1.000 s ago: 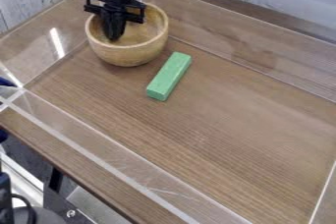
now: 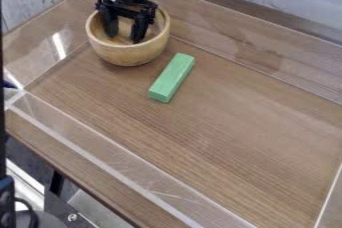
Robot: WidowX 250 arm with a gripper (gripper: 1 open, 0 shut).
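Note:
My black gripper [image 2: 126, 17] reaches down from the top into a large tan wooden bowl [image 2: 130, 52] at the upper left of the camera view. Its fingers are dark and partly inside the bowl, so what lies between them is hard to make out. A green block [image 2: 171, 78] lies on the wooden surface to the right of the bowl, apart from it.
The wooden floor of the workspace [image 2: 214, 152] is clear across the middle, right and front. Pale walls border it at the back. Some dark items sit at the lower left edge, outside the surface.
The gripper has shifted slightly and its dark fingers now spread lower over the bowl's interior. The green block has not moved.

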